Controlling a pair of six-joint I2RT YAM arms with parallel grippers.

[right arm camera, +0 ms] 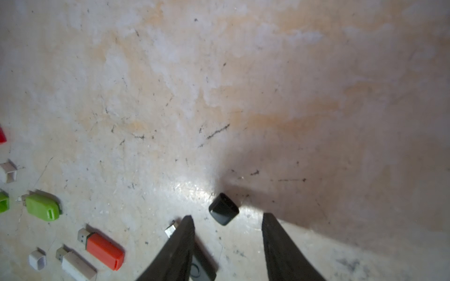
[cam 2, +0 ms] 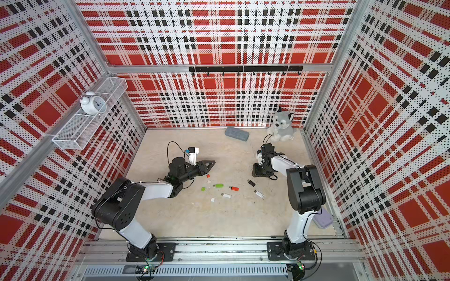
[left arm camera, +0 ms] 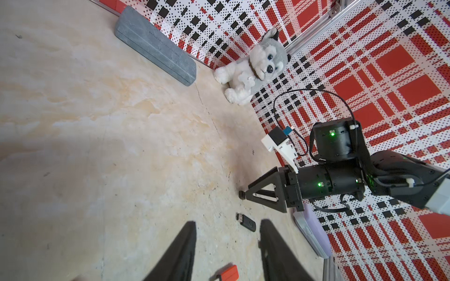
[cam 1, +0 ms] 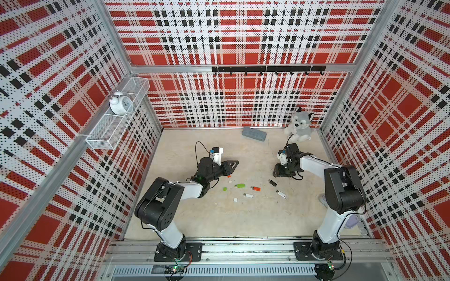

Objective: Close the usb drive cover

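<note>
The black USB drive (right arm camera: 202, 264) lies uncapped on the table, its metal plug exposed. Its small black cap (right arm camera: 223, 209) lies loose on the tabletop, apart from the plug. My right gripper is open above it, the cap showing in the gap between the spread fingers without being gripped. In the left wrist view the cap (left arm camera: 241, 194) sits right by the right gripper's tips, close to the black drive (left arm camera: 246, 222); in both top views the right gripper (cam 1: 275, 174) hides it. Further left, my left gripper hangs open and empty above the table.
Red (right arm camera: 105, 251), green (right arm camera: 42, 207) and white (right arm camera: 77, 267) drives lie left of the black one, with loose caps around them. Another white drive (cam 1: 280, 194) lies in front. A grey case (cam 1: 254, 134) and plush dog (cam 1: 299, 125) stand at the back. The table's back left is clear.
</note>
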